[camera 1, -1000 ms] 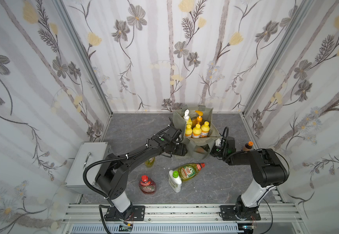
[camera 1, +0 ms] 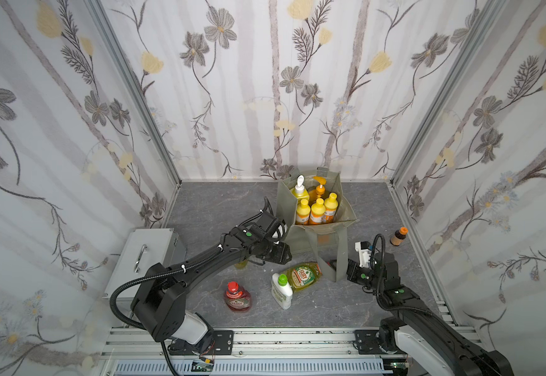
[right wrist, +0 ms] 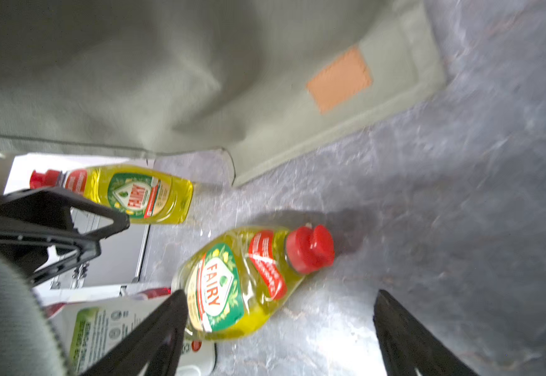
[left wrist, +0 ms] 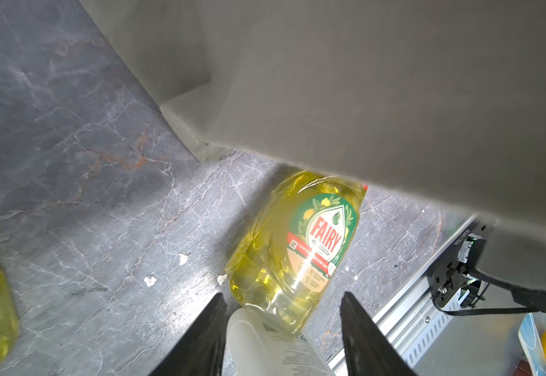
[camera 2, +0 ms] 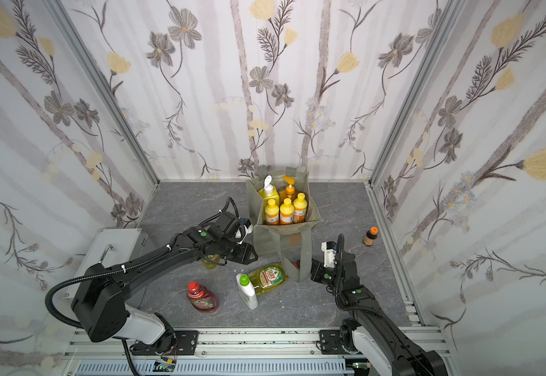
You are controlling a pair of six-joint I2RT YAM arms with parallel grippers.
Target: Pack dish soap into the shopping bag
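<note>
A yellow Fairy dish soap bottle [camera 1: 304, 274] [camera 2: 269, 275] [left wrist: 304, 244] [right wrist: 235, 275] with a red cap lies on its side before the grey shopping bag [camera 1: 298, 241] [right wrist: 160, 75], which holds several yellow bottles [camera 2: 286, 213]. A second Fairy bottle [right wrist: 138, 191] appears in the right wrist view. My left gripper is at the bag's left front, open, above the table. My right gripper stands open to the right of the lying bottle, fingers apart and facing it. A bag strap hangs over the bottle's cap in the top views.
A white green-capped bottle [camera 1: 281, 292] touches the lying soap; a red bottle [camera 1: 237, 299] stands front left. A small brown bottle [camera 1: 398, 237] is at the right edge, a white box [camera 1: 128, 257] at the left. The table's back left is clear.
My right gripper has moved up and toward the front, and the bag's strap now hangs lower, over the soap's cap. The left gripper has shifted slightly left and forward.
</note>
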